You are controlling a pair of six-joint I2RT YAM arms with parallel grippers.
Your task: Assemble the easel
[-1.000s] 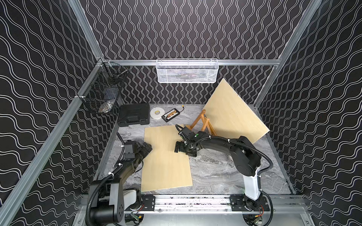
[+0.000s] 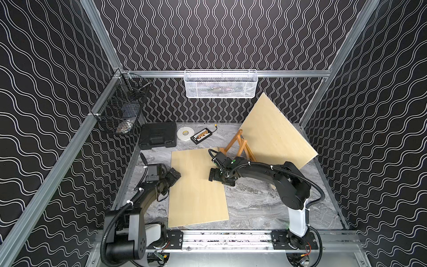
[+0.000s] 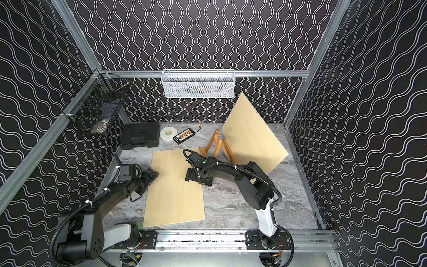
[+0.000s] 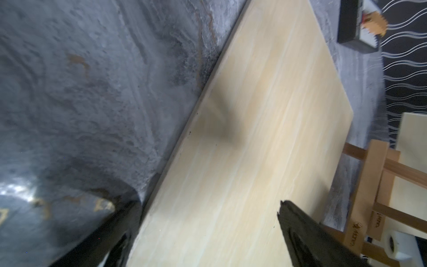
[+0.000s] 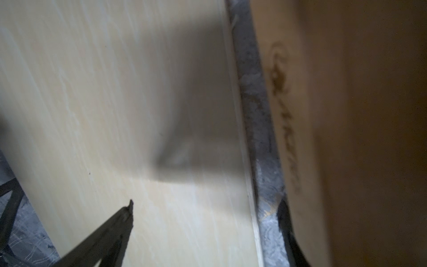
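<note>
A pale board lies flat on the marble table, seen in both top views. Behind my right arm stands a wooden easel frame, with a second pale board leaning up beside it. My left gripper is open at the flat board's left long edge, with the edge between its fingers. My right gripper stands open low over the board's right edge, beside a brown wooden piece with printed lettering. Nothing is gripped.
A black case, a white tape roll and a charging board lie along the back. A white wire basket hangs on the back rail. The front middle-right table has some bare space.
Over the last second the flat board has shifted very slightly right. My right gripper went to the right and slightly down; the left gripper moved slightly.
</note>
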